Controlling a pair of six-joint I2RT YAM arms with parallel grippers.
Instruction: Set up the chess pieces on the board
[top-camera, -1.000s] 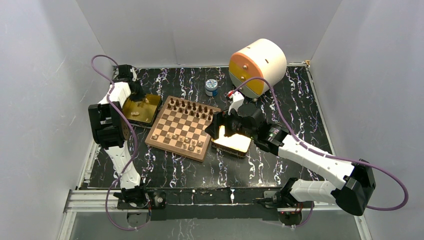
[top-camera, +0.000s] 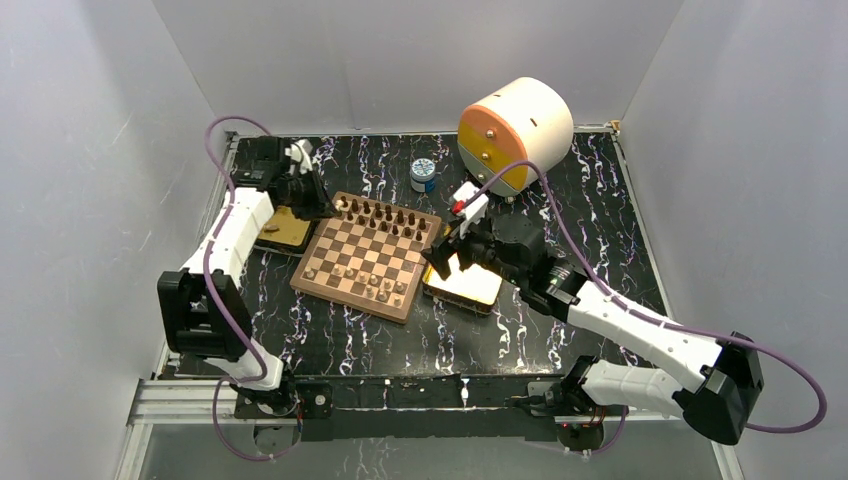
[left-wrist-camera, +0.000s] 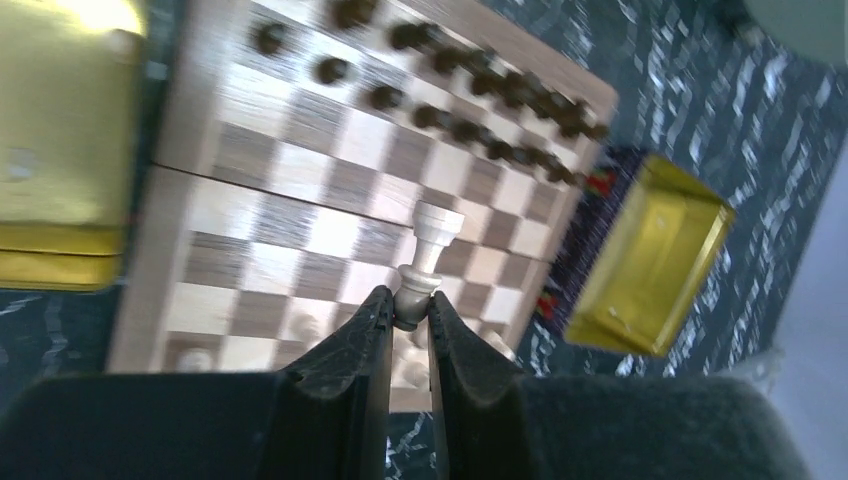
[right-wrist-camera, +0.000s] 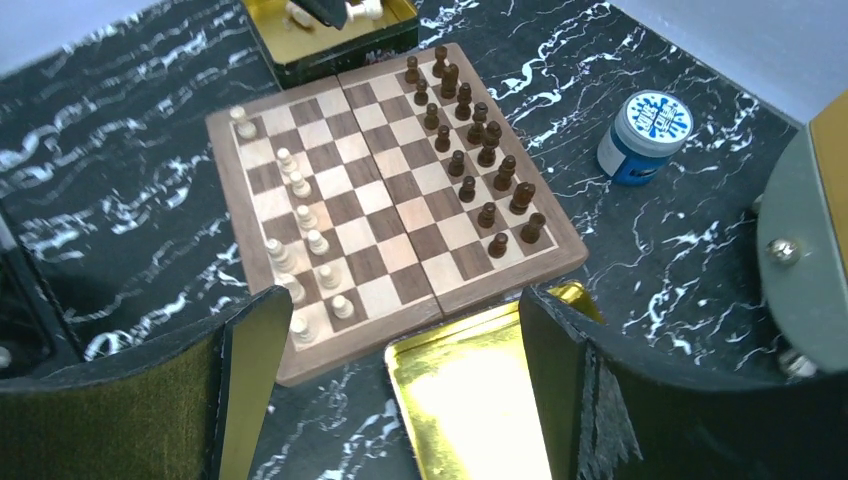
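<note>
My left gripper is shut on a white chess piece, held above the upper-left part of the wooden board. The board carries dark pieces in two rows along one side and white pieces, more loosely spaced, on the other. The gold tray left of the board holds a few white pieces. My right gripper hangs open over the board's right side and second gold tray, with nothing visible between its fingers.
A blue jar stands behind the board, and a large cream and yellow drum-shaped box at the back right. The marble surface in front of the board is clear. Grey walls enclose the sides and back.
My left gripper has lifted from the left tray and moved right to the board with the white piece. The right arm has shifted slightly forward and right.
</note>
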